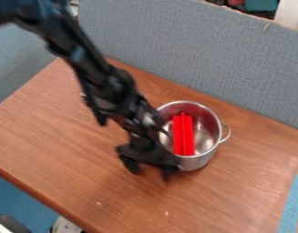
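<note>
A steel pot [206,148] with side handles stands on the wooden table [78,182], holding a long red object [184,133] inside. My black gripper [150,167] is low at the pot's left front, open, its fingers at or just outside the pot's wall; whether they touch it I cannot tell. The arm above is blurred and covers part of the pot's left side.
A grey padded panel [200,55] runs along the back of the table. A light blue strip [292,200] lies at the right edge. The table's front left edge drops to a blue floor. Bare wood surrounds the pot.
</note>
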